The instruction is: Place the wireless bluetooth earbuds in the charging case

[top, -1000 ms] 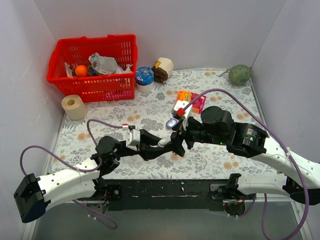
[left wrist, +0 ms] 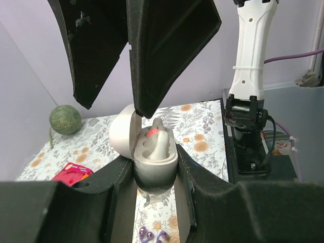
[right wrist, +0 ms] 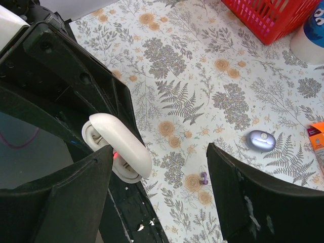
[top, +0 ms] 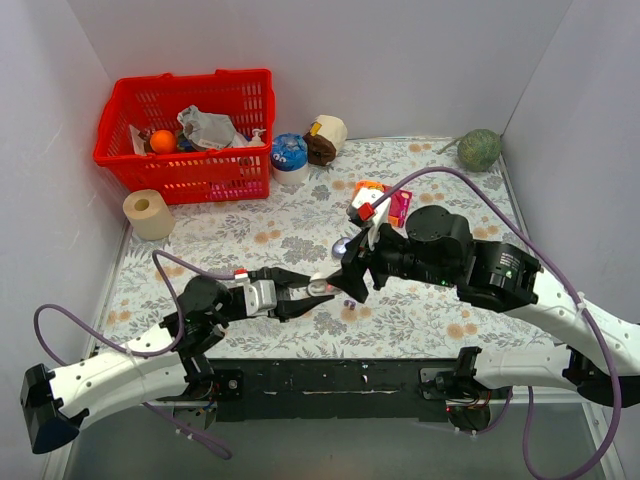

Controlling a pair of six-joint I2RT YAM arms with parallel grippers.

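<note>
A small white charging case (left wrist: 156,171) with its lid (left wrist: 123,131) raised is clamped in my left gripper (top: 318,287). Inside it a white earbud (left wrist: 161,145) shows, with a red spot beside it. Whether it is fully seated I cannot tell. My right gripper is part open, its fingers spread with nothing seen between them. In the right wrist view the case lies close to the left finger (right wrist: 91,174). In the left wrist view one right fingertip (left wrist: 147,104) overlaps the lid's edge; whether they touch is unclear.
Small purple pieces (right wrist: 204,178) and a grey oval object (right wrist: 261,140) lie on the flowered cloth. Behind are a red basket (top: 185,180), a blue-lidded tub (top: 290,160) and bright packets (top: 397,206). A paper roll (top: 149,215) stands at left, a green melon (top: 480,150) back right.
My left gripper has shifted slightly to the left and up with the case, which is now turned differently in the top view. The right gripper has moved only a little.
</note>
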